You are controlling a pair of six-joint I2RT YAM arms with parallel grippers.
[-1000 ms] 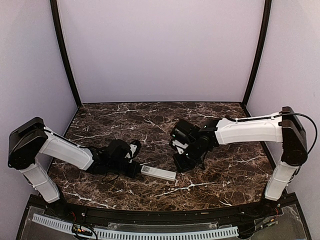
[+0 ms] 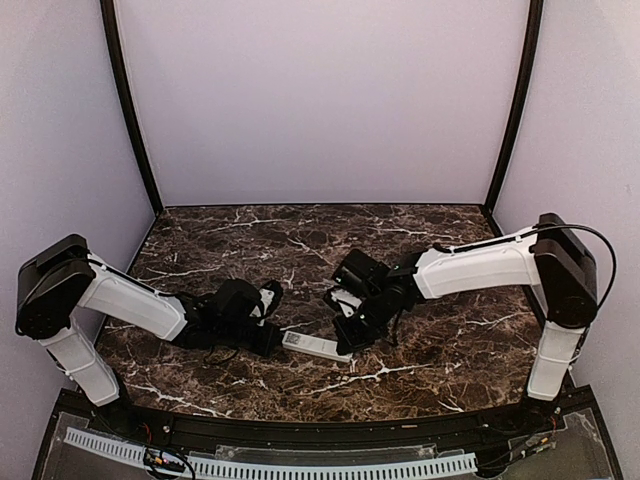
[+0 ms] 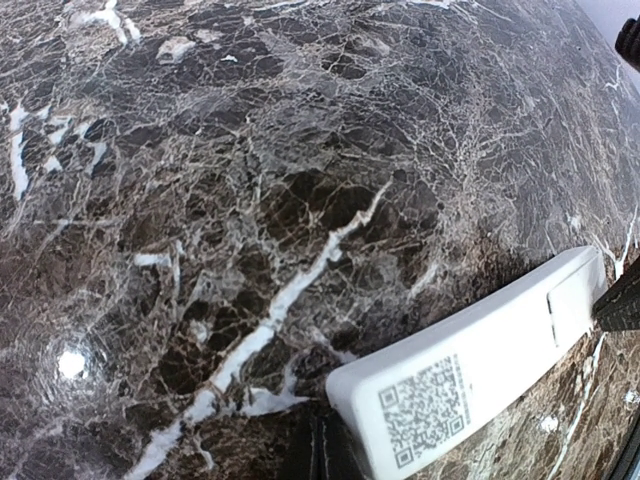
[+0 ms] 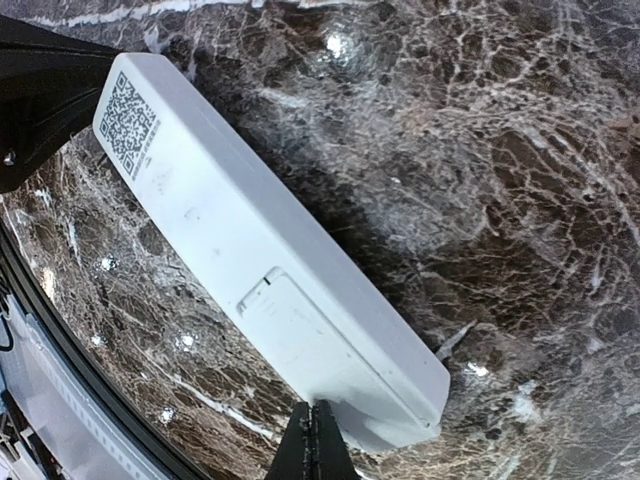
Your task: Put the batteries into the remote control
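Note:
A white remote control [image 2: 312, 345] lies on the marble table with its back face up, a code label at its left end. Its battery cover [image 4: 312, 335] sits in place at the right end, with a fine seam around it. My left gripper is shut beside the label end of the remote. Over the cover end, my right gripper is shut, its fingertips at or just above the cover; whether they touch cannot be told. Nothing shows between the fingers of either gripper. No batteries are visible in any view.
Around the remote the dark marble table [image 2: 240, 235] is bare, with wide free room behind it. A black rail [image 2: 300, 425] with a pale slotted strip [image 2: 330, 468] runs along the front edge. Walls stand at the back and both sides.
My right gripper has shifted left and forward toward the viewer, and now covers the right end of the remote. The left arm and the remote have stayed still.

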